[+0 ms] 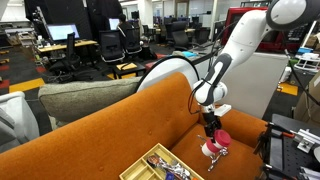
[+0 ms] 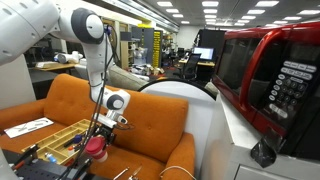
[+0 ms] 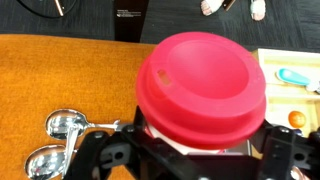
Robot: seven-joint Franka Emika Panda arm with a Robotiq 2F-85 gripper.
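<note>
A cup with a red lid (image 3: 205, 85) fills the middle of the wrist view, with a little of its pale body showing below the lid. My gripper has a dark finger on either side of it and appears shut on it; the contact itself is mostly hidden by the lid. From the side, the red cup (image 2: 96, 148) is under the arm's end, close above the orange surface. The cup's height above that surface is hard to judge.
Metal spoons (image 3: 66, 124) lie on the orange surface beside the cup. Across from them stands a light wooden tray (image 3: 258, 62) holding several small items. The orange sofa back (image 1: 120, 113) rises behind, and a dark stand (image 1: 290, 150) is at the right.
</note>
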